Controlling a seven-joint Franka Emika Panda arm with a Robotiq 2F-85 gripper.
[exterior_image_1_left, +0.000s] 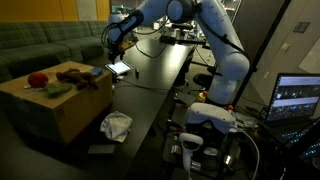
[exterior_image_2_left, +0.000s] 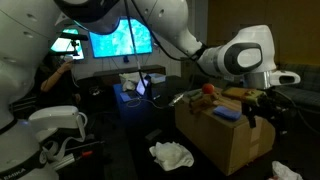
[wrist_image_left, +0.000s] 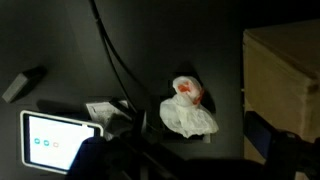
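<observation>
In the wrist view a crumpled white cloth (wrist_image_left: 187, 113) with orange-red marks lies on the dark surface. My gripper is open above it, its dark fingers spread to either side with nothing held. The gripper (exterior_image_1_left: 108, 52) appears beyond the far end of the cardboard box (exterior_image_1_left: 62, 115) in exterior view 1. From the other side, the arm's white end hangs by the box (exterior_image_2_left: 238, 150), and a white cloth (exterior_image_2_left: 285, 172) shows low at the right edge.
A red ball (exterior_image_1_left: 38, 79), a green cloth (exterior_image_1_left: 58, 89) and a blue item (exterior_image_2_left: 227, 113) rest on the box. Another white cloth (exterior_image_1_left: 116, 126) lies in front of it. A lit tablet (wrist_image_left: 58, 142) and a cable (wrist_image_left: 110, 50) are left of the gripper.
</observation>
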